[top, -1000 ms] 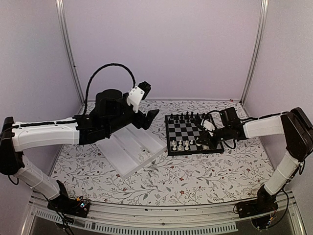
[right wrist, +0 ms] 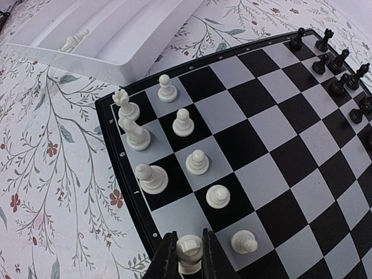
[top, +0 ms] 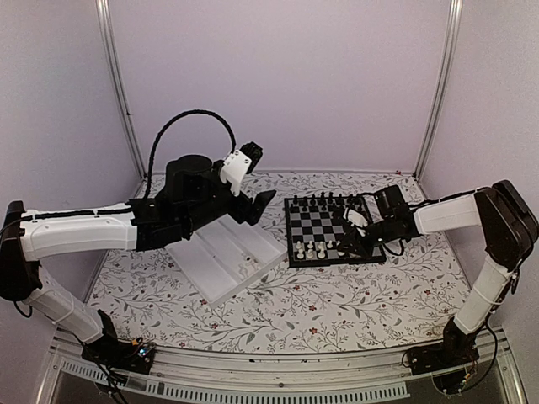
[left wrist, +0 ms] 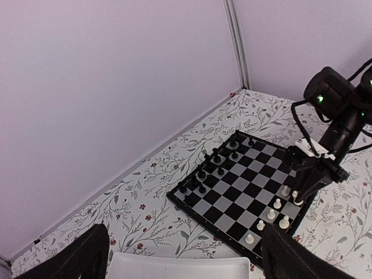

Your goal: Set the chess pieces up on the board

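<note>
The chessboard (top: 316, 225) holds black pieces along its back edge and several white pieces near the front, among them a white pawn (right wrist: 182, 122) and a white king (right wrist: 125, 107). My right gripper is low over the board's front edge, shut on a white piece (right wrist: 189, 254) near the e-file label. Another white pawn (right wrist: 244, 241) stands just to its right. My left gripper (top: 257, 206) hangs raised above the white tray, left of the board, open and empty.
The white tray (top: 198, 273) lies left of the board, with white pieces (right wrist: 74, 40) in one compartment. The floral tabletop in front of the board is clear.
My right arm has shifted slightly left along the board's front edge. My left arm is nearly still.
</note>
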